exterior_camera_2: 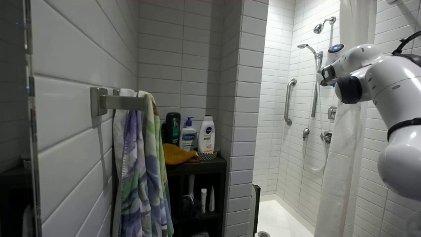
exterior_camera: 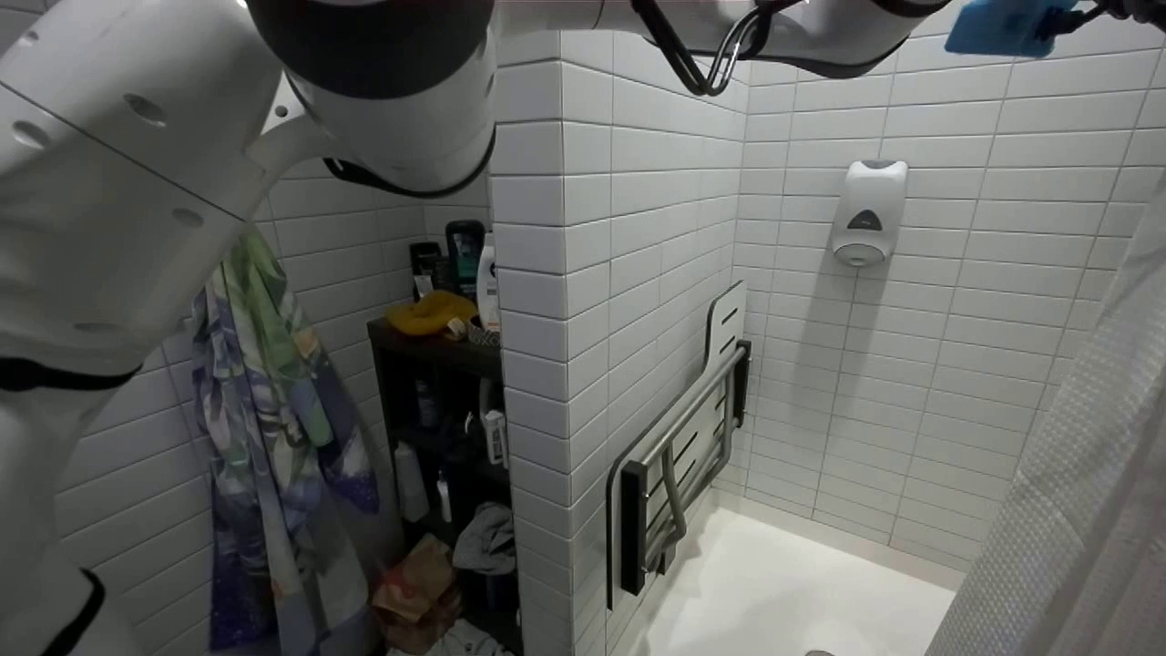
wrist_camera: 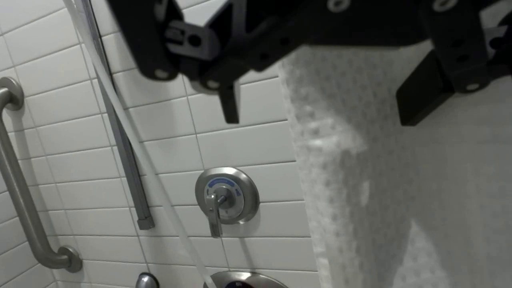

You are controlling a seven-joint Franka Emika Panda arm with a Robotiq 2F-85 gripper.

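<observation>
In the wrist view my gripper is open, its two dark fingers wide apart. A white shower curtain [wrist_camera: 355,201] hangs behind the gap and behind the right finger; whether any of it touches that finger I cannot tell. Left of the curtain, on the tiled wall, is a round metal shower valve [wrist_camera: 227,195] with its lever pointing down. From the second exterior view, my arm reaches in from the right and its end overlaps the upper part of the curtain [exterior_camera_2: 339,170]. The first exterior view cuts off most of my gripper at the top right.
A grab bar [wrist_camera: 24,192], slide rail [wrist_camera: 117,125] and pale hose [wrist_camera: 139,149] are left of the valve. A folded shower seat [exterior_camera: 689,437] is mounted on the partition wall. Bottles and a yellow cloth [exterior_camera: 432,313] top a dark shelf. The shower floor [exterior_camera: 765,579] looks clear.
</observation>
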